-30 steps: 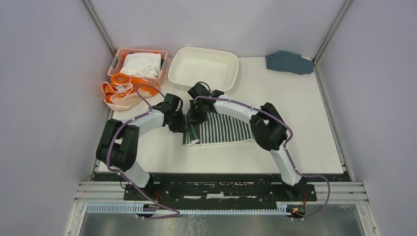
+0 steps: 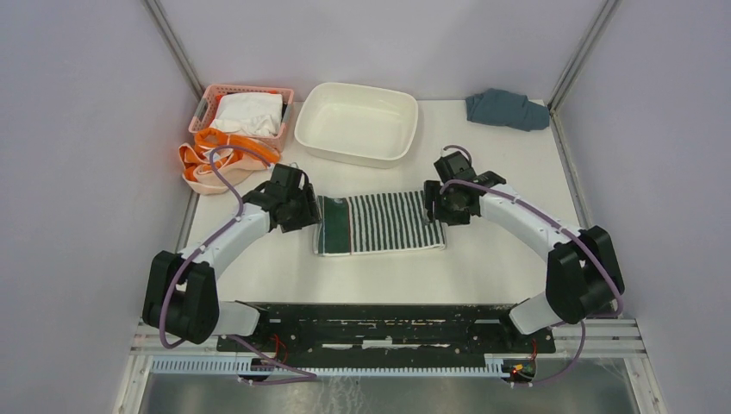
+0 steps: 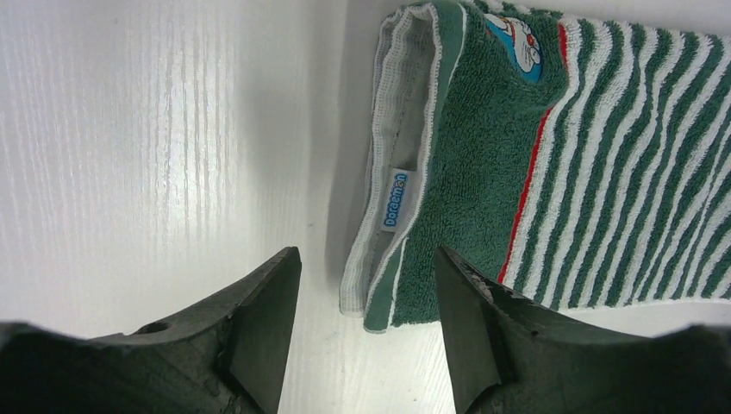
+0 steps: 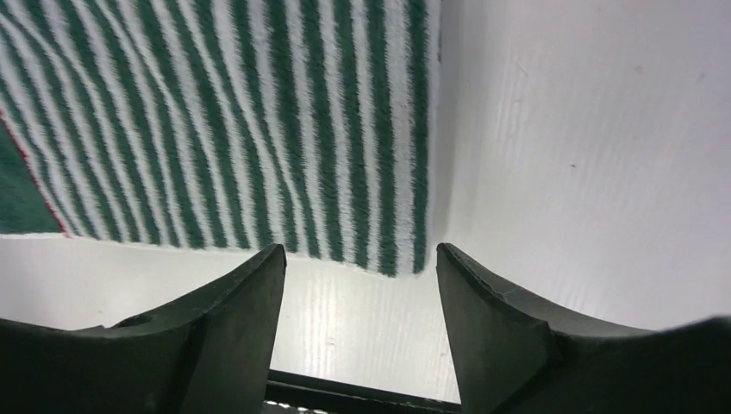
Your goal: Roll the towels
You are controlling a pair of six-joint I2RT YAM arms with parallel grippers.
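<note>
A green and white striped towel (image 2: 388, 222) lies folded flat on the table, its solid green end (image 3: 483, 164) to the left with a red line across it. In the left wrist view that end's edge stands slightly apart in two layers, a small label (image 3: 397, 200) between them. My left gripper is open over the left edge, nothing between its fingers. Near the towel's right end, my right gripper stands open, with the striped corner showing beyond its fingertips and nothing gripped.
An empty white bin (image 2: 358, 122) stands behind the towel. A pink basket (image 2: 200, 129) holding white cloth and an orange-and-beige cloth (image 2: 211, 177) are at the back left. A folded dark blue towel (image 2: 507, 110) lies back right. The table's front is clear.
My right gripper has moved right, from the towel's green end to its far striped end. The left gripper has drawn back slightly left. The green end now lies flatter, its edge shifted a little left.
</note>
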